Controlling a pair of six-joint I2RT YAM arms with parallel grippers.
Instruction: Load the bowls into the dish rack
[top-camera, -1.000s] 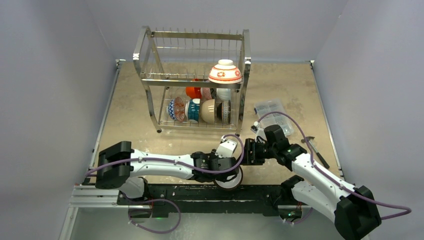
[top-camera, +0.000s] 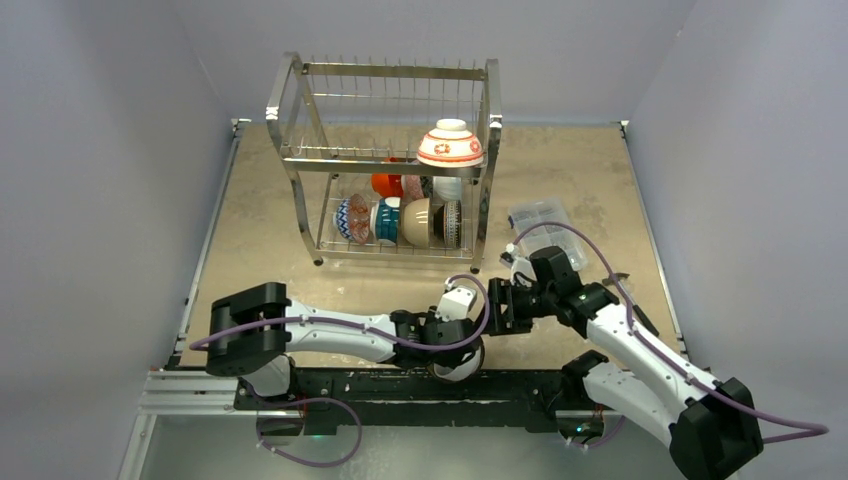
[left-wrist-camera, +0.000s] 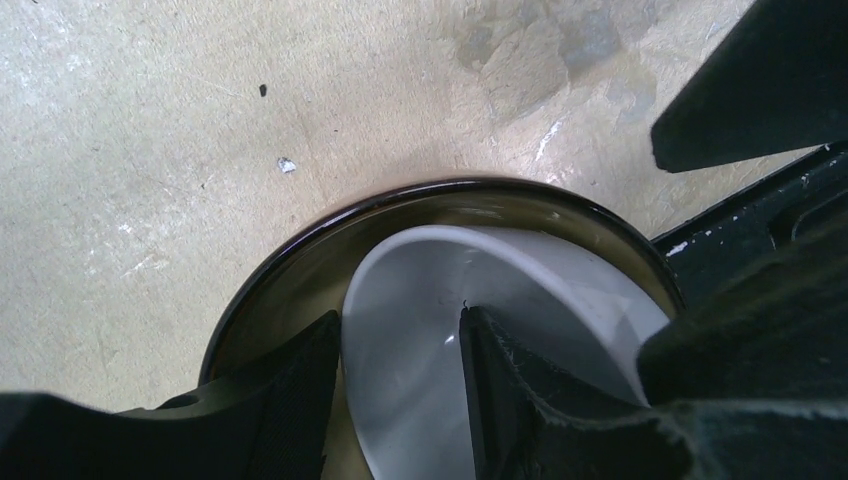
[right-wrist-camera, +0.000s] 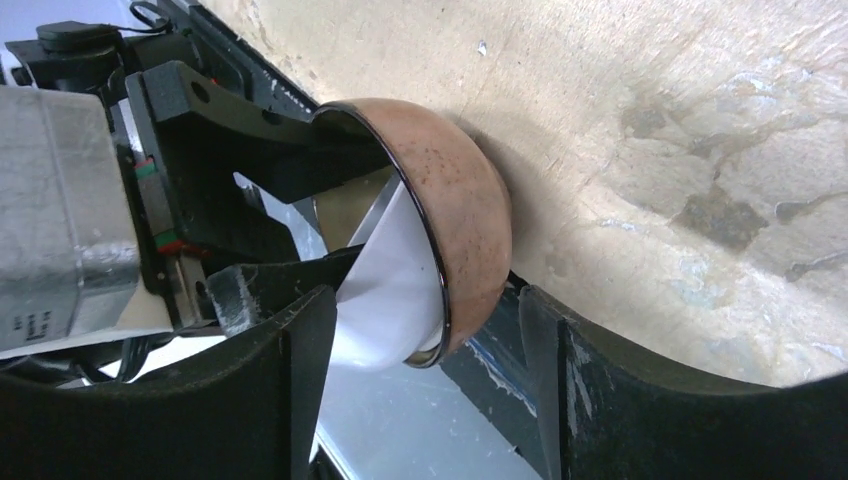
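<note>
A brown bowl (right-wrist-camera: 460, 200) with a dark rim stands at the table's front edge, and a white bowl (left-wrist-camera: 430, 290) sits tilted inside it. The fingers of my left gripper reach down into the bowls and stand apart. One fingertip is by the white bowl's rim on its outer side, the other over its inside. From above, the left arm covers most of this pair. My right gripper is open beside the bowls, its fingers apart with nothing held; the bowls show beyond them. The two-tier metal dish rack (top-camera: 390, 168) stands at the back.
An upside-down white bowl with red pattern (top-camera: 450, 145) rests on the rack's upper tier. Several bowls, among them a teal one (top-camera: 386, 222) and a beige one (top-camera: 416, 224), stand on edge below. A clear plastic box (top-camera: 545, 225) and a dark-handled tool (top-camera: 645, 318) lie right.
The left arm has shifted slightly right, and its gripper now covers more of the bowls. The right arm has moved very little. The rack's contents look unchanged.
</note>
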